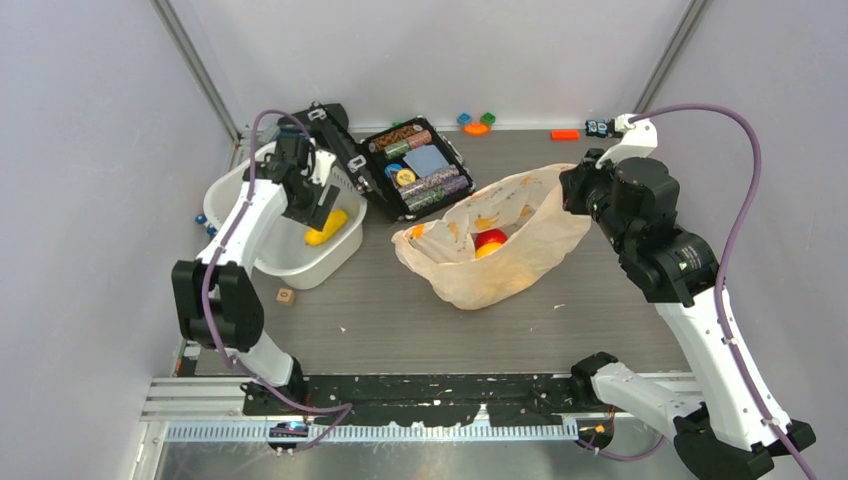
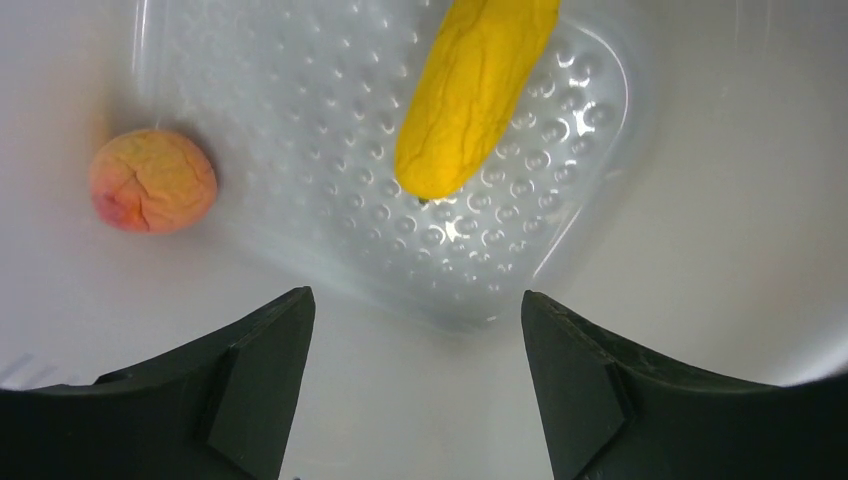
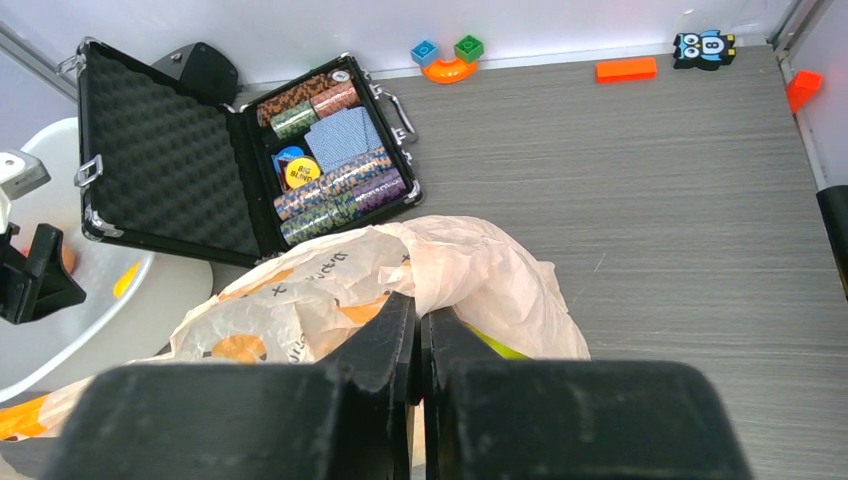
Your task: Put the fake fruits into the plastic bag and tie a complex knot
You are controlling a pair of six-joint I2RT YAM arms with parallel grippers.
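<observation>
A translucent plastic bag stands open on the table, with red and yellow fruit inside. My right gripper is shut on its bunched rim. My left gripper is open inside the white bin, fingers apart with nothing between them. Below it lie a yellow elongated fruit and a peach-like fruit, the latter to the left in the left wrist view.
An open case of poker chips lies behind, between bin and bag. Small toys line the back edge. A wooden cube sits before the bin. The table's front middle is clear.
</observation>
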